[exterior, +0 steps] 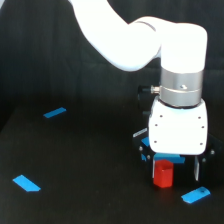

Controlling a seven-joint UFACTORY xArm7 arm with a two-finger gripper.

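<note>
A small red block [163, 174] stands on the black table at the lower right of the camera view. My white gripper [175, 173] points down just over it, its fingers spread wide apart. The block appears low between the fingers, nearer the left one; whether it touches that finger I cannot tell. Behind the gripper a blue object [176, 158] shows in part, most of it covered.
Strips of blue tape lie on the table at the back left [55, 112], front left [26, 184] and front right [195, 195]. The middle of the table is bare.
</note>
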